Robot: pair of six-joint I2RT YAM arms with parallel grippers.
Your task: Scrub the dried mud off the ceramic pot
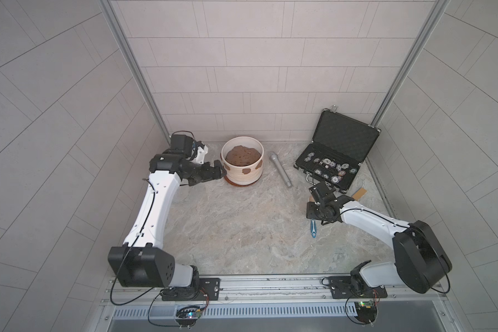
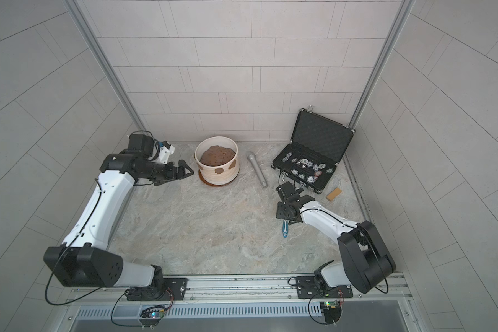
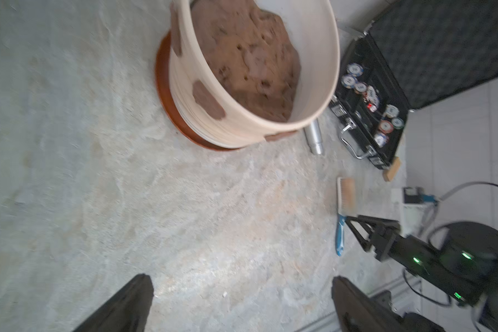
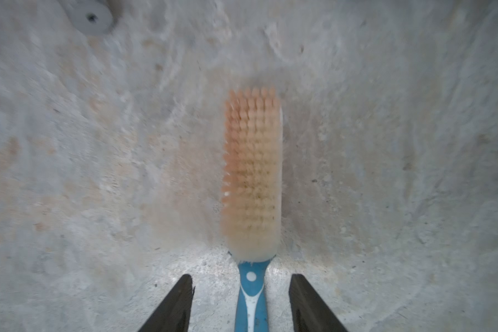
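Observation:
The ceramic pot (image 1: 243, 174) stands upright at the back left, a brown mass inside and brown mud patches (image 3: 208, 100) on its outer wall. My left gripper is open and empty beside the pot's left side. A scrub brush with a blue handle (image 4: 251, 298) lies bristles (image 4: 253, 166) up at the right of the table. In the right wrist view, the fingers of my right gripper stand apart on either side of the handle, with gaps showing between them and it. From above, that gripper hides part of the brush.
A grey metal cylinder (image 1: 281, 168) lies right of the pot. Behind my right gripper an open black case (image 1: 329, 168) holds several round discs, with a tan block (image 2: 333, 194) beside it. The front middle of the table is clear.

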